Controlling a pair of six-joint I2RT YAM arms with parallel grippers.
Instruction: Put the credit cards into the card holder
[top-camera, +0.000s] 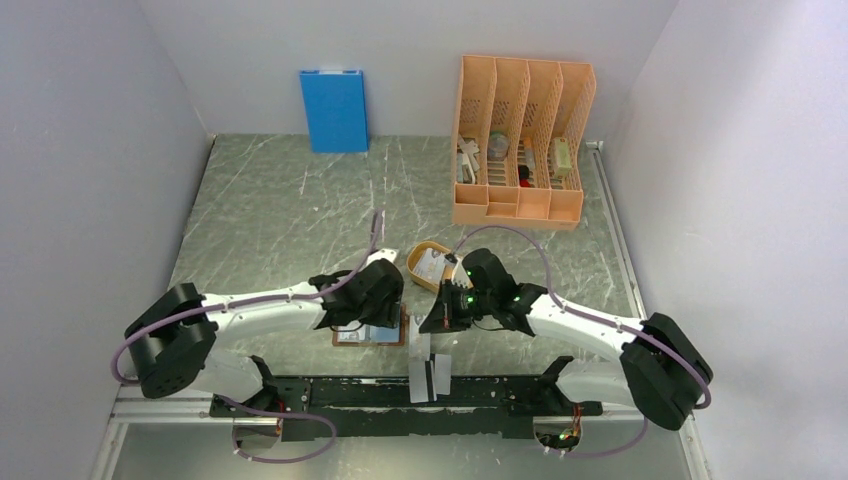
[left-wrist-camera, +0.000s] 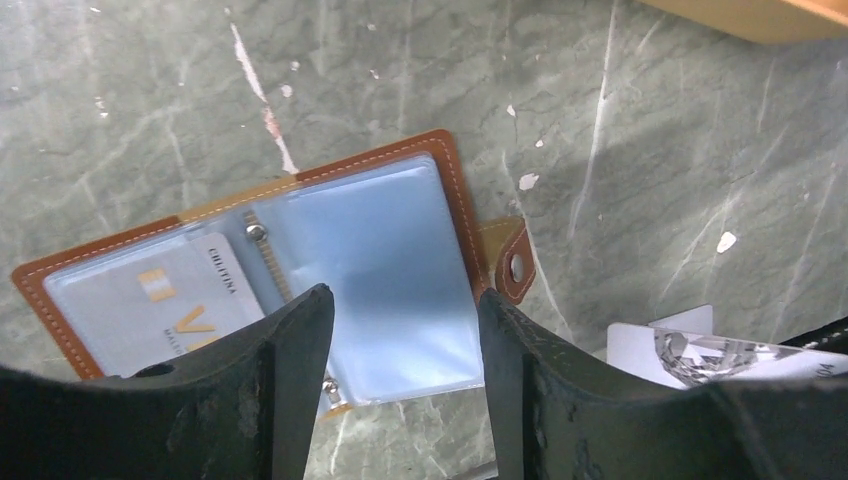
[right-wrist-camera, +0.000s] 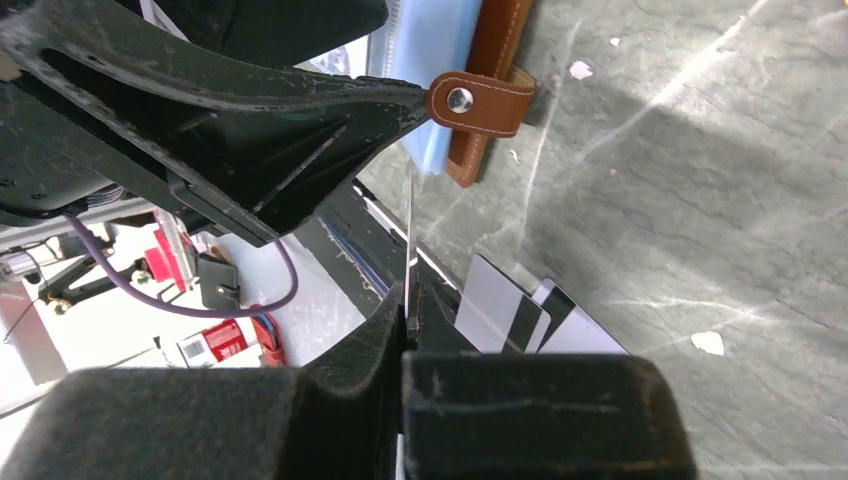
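The brown leather card holder (left-wrist-camera: 465, 220) with clear sleeves lies open at the front centre, one card (left-wrist-camera: 165, 300) in its left sleeve, the right one empty. Over it is my left gripper, open and empty. My right gripper is shut on a thin card (right-wrist-camera: 409, 250), seen edge-on beside the holder's strap. More cards (right-wrist-camera: 500, 305) lie on the table at the front edge, right of the holder.
A yellow tray (top-camera: 415, 250) with cards sits behind the grippers. An orange organiser (top-camera: 517, 210) and a blue board (top-camera: 334, 110) stand at the back. The back left is clear.
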